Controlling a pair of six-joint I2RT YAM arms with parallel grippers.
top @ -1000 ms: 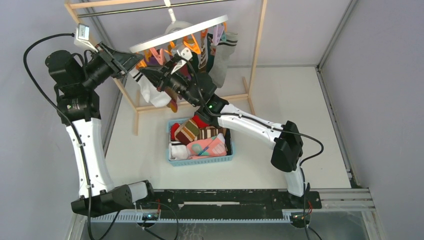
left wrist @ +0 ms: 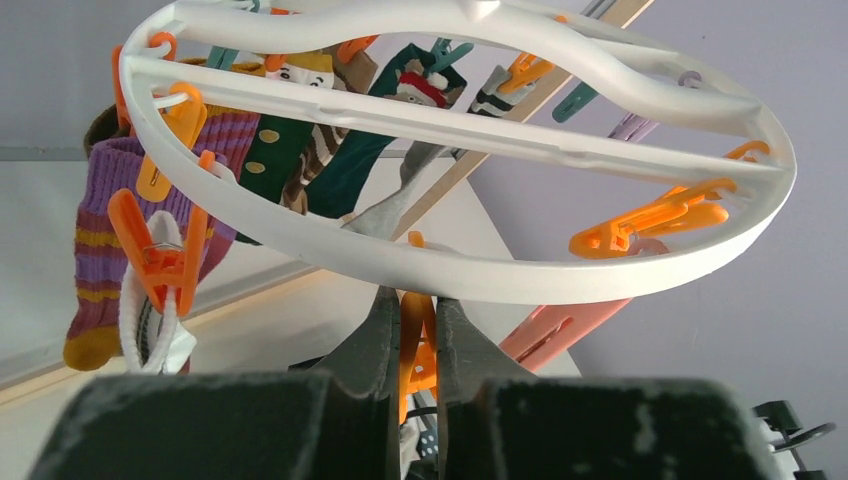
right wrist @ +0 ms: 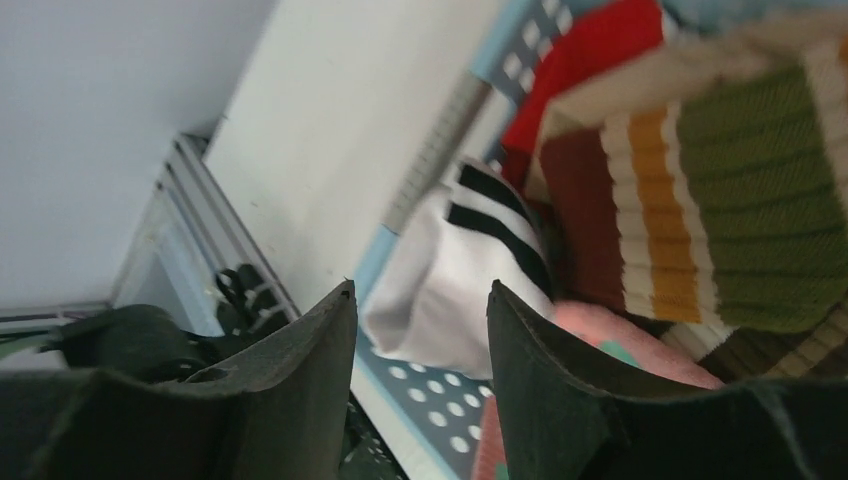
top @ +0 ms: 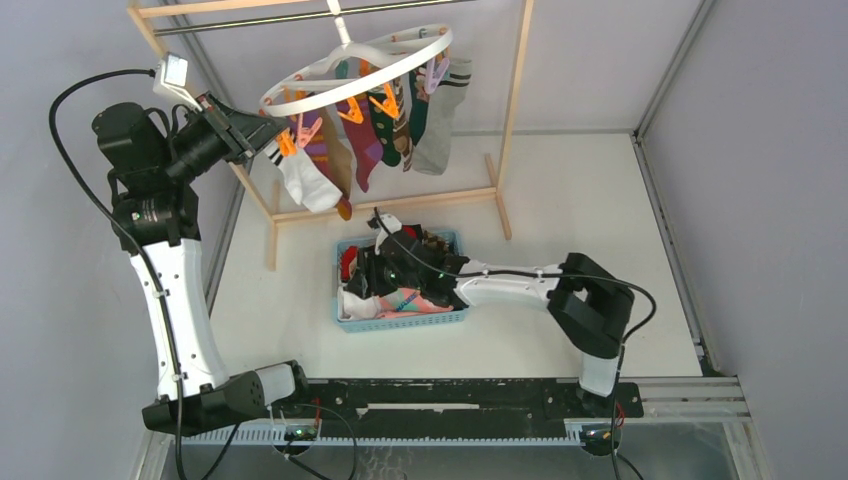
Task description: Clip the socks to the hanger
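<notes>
The white oval hanger (top: pixel 360 82) hangs from the rail with several clips and socks on it. At its left end my left gripper is shut on an orange clip (left wrist: pixel 411 320) just under the rim. A white sock (top: pixel 305 182) with dark stripes hangs below that end. My right gripper stands part open over the basket, with nothing held between its fingers. Below it, in the right wrist view, lies a white sock (right wrist: pixel 470 270) with two black stripes, beside a striped brown and green sock (right wrist: pixel 740 200).
The blue basket (top: pixel 400 323) holds several more socks, partly hidden by my right arm. A wooden rack (top: pixel 515 100) frames the hanger. White table surface (top: pixel 580 220) lies clear to the right.
My right gripper has moved from the hanger down to the basket. The hanger now sits at a different tilt, its oval showing more fully. My left arm has hardly moved.
</notes>
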